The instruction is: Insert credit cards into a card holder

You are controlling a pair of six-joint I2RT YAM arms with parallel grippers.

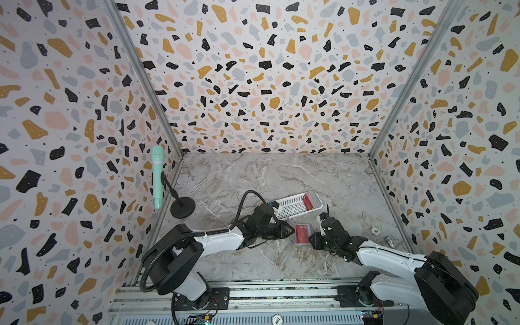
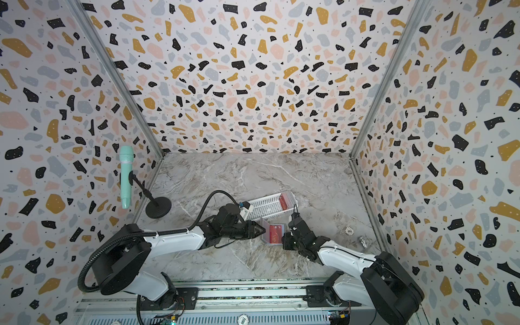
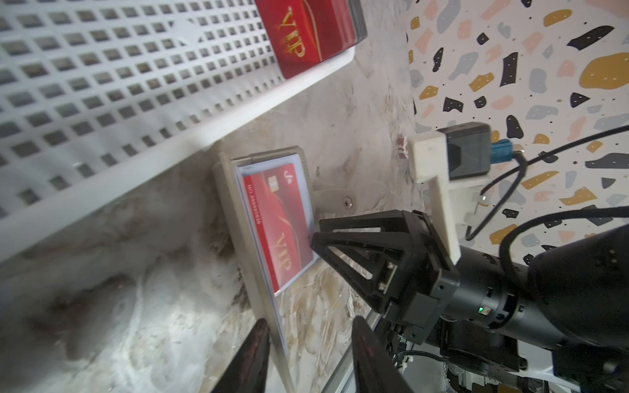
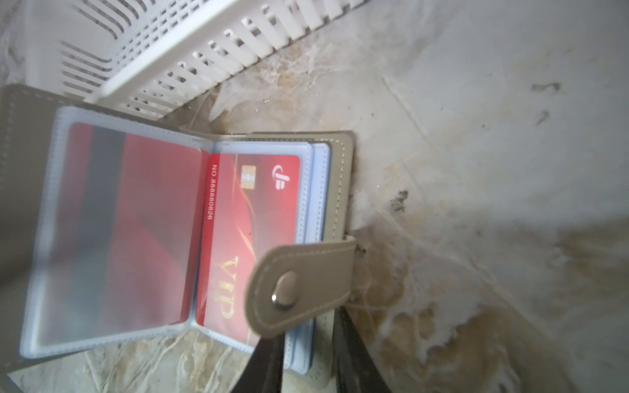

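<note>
The card holder (image 4: 340,190) lies spread on the table, beige with clear sleeves. A red VIP card (image 4: 255,196) sits in its right-hand sleeve, and a red card with a dark stripe (image 4: 141,222) is in the left-hand one. My left gripper stands open at the left cover, which rises tilted off the table; the cover's edge passes between its fingers. My right gripper is open at the holder's right side, the lower right edge between its fingers. The snap strap (image 4: 301,278) reaches inward over the VIP card.
Just behind the holder stands a white perforated basket (image 1: 289,207) with red cards (image 1: 307,202) at its right end. A green microphone on a black stand (image 1: 182,207) is at the left. The table's back area is clear.
</note>
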